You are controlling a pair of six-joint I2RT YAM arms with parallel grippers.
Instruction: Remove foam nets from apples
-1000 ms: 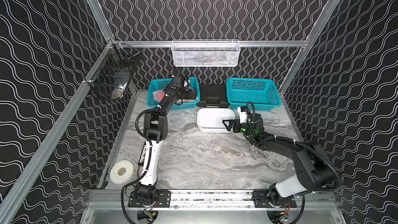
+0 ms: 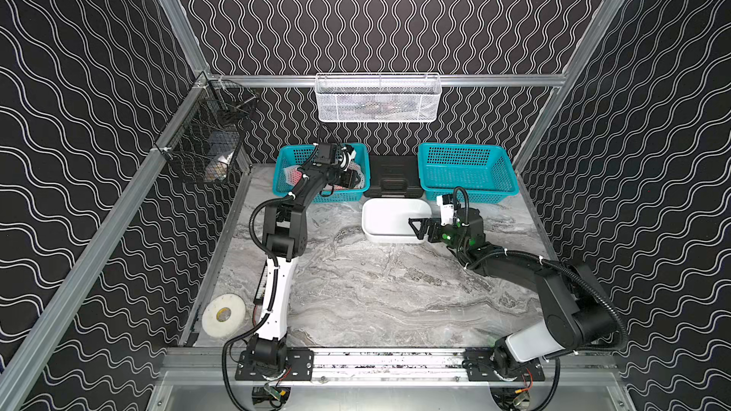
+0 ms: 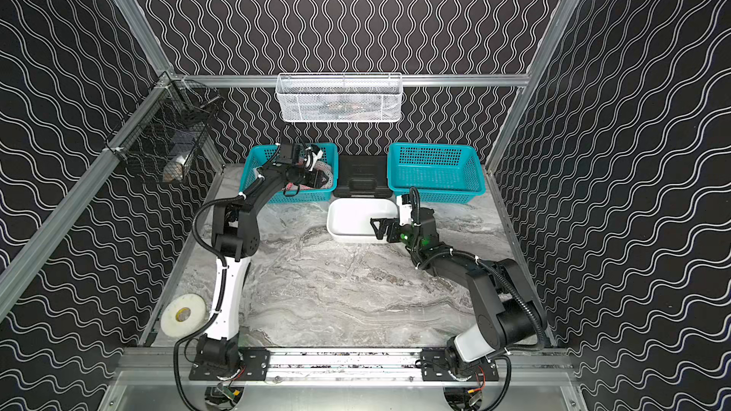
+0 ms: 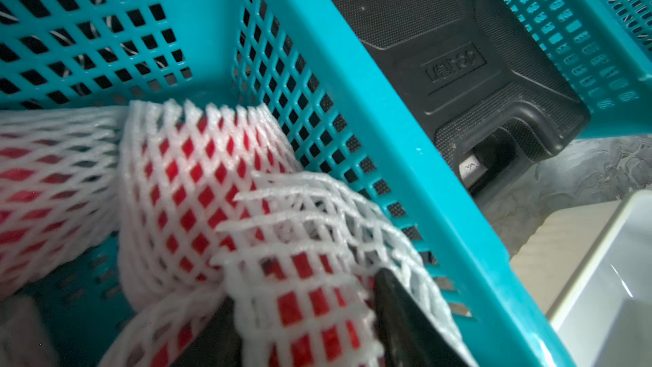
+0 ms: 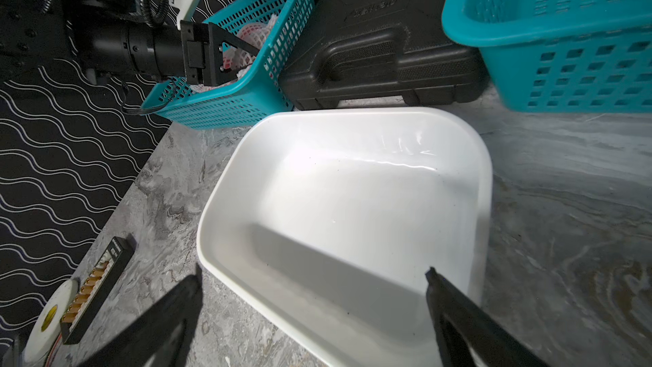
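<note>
Several red apples in white foam nets lie in the left teal basket (image 2: 279, 190). In the left wrist view, one netted apple (image 4: 305, 319) sits between the dark, blurred fingers of my left gripper. One finger is at each side, close against the net; whether they grip it cannot be told. Another netted apple (image 4: 197, 197) stands just behind, and a further netted apple (image 4: 47, 197) lies to its left. My right gripper is open with nothing between its fingers, over the near side of the empty white tray (image 5: 353, 197).
At the back right stands a second teal basket (image 2: 466, 175), seemingly empty. A black case (image 2: 392, 179) fills the space between the baskets. A tape roll (image 2: 224, 315) lies front left. The marble table (image 2: 380, 297) is clear in front of the tray.
My left gripper has moved slightly right and lower in the left basket. That basket has shifted a little to the right since a second ago. The right arm stays still.
</note>
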